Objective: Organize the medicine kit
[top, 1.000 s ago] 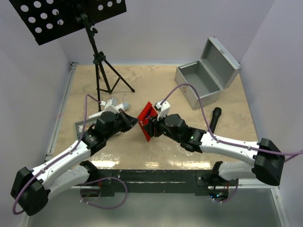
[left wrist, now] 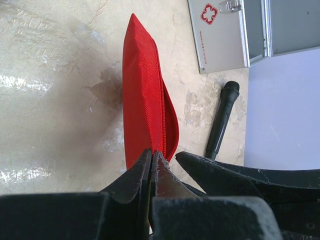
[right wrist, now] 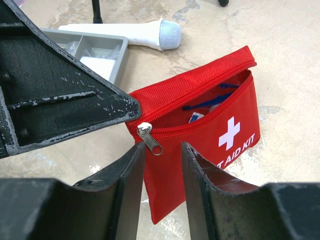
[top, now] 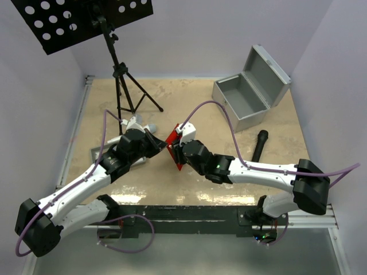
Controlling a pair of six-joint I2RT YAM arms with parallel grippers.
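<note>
The red first aid pouch [right wrist: 200, 132] is held up above the table, its zipper partly open, with blue and white items showing inside. My left gripper is shut on the pouch's end, pinching the thin fabric. In the right wrist view the metal zipper pull [right wrist: 150, 138] hangs at the pouch's corner by the left fingertip. My right gripper is part open, its two fingers on either side of the line below that pull; whether they touch it I cannot tell. From above, the pouch [top: 174, 136] is largely covered by both grippers.
An open silver medicine box [top: 243, 100] stands at the back right, a black microphone [top: 260, 145] near it. A grey divided tray [right wrist: 112, 62] and a white microphone [right wrist: 135, 34] lie at the left, by a black music stand [top: 118, 71].
My right gripper has moved left, closer to the left gripper and across the pouch. The left arm has barely moved and keeps its hold on the pouch.
</note>
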